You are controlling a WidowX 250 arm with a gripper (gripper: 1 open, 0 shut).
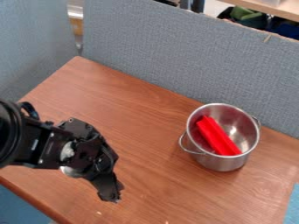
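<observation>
A steel pot (233,156) with side handles stands on the right part of the wooden table. A long red object (216,135) lies tilted inside it. My black gripper (107,188) is low at the left front of the table, pointing toward the viewer's right, well apart from the pot. Its fingertips are dark and partly merged in view, so how far apart they stand is hard to see; nothing is visible held in it.
Grey padded walls (176,57) border the table (135,96) at the back and left. The middle and back left of the table are clear. A shelf (271,7) with items sits beyond the back wall.
</observation>
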